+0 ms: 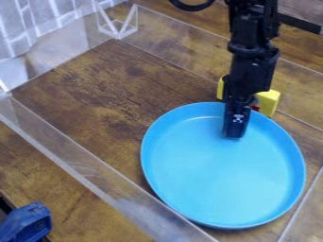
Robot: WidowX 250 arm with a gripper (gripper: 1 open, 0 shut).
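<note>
My black gripper (237, 118) reaches down from the top of the camera view to the far rim of a large blue plate (217, 170). A yellow object (263, 102) lies just behind the plate and is partly hidden by the gripper. A small red spot shows beside it. The fingertips are dark and overlap the plate's edge, so whether they touch it or hold anything is hard to see.
A wooden floor (89, 104) fills the tray-like area, with clear room left of the plate. A pale clear wall runs along the left and front. A blue object (23, 223) sits at the bottom left, outside that wall.
</note>
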